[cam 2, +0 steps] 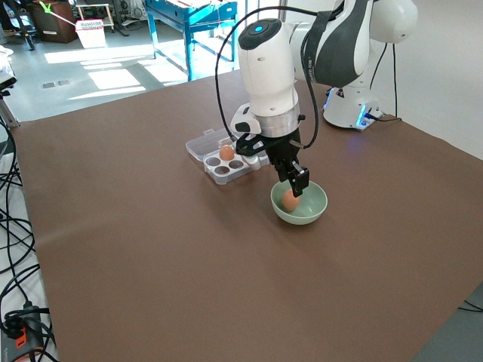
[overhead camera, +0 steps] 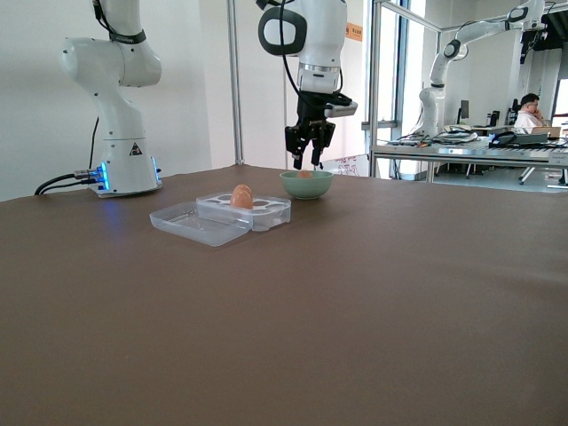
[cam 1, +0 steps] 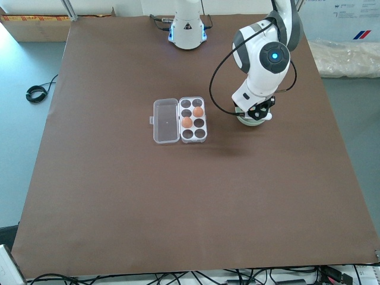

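Observation:
The black gripper (overhead camera: 308,155) hangs over a pale green bowl (cam 2: 308,213), partly hiding it in the left view; whether its fingers are open or shut is unclear. An egg (cam 2: 290,201) sits in the bowl under the fingertips; whether they touch it cannot be told. Left of the bowl in the left view, a clear plastic egg box (cam 1: 200,122) lies with its lid (cam 1: 166,122) open, holding two eggs (cam 1: 186,123) among several empty hollows.
The robot's white base (cam 1: 187,32) with cables stands at the back of the brown table (cam 1: 184,196). The front of the table is clear. Cables run along one edge beyond the tabletop.

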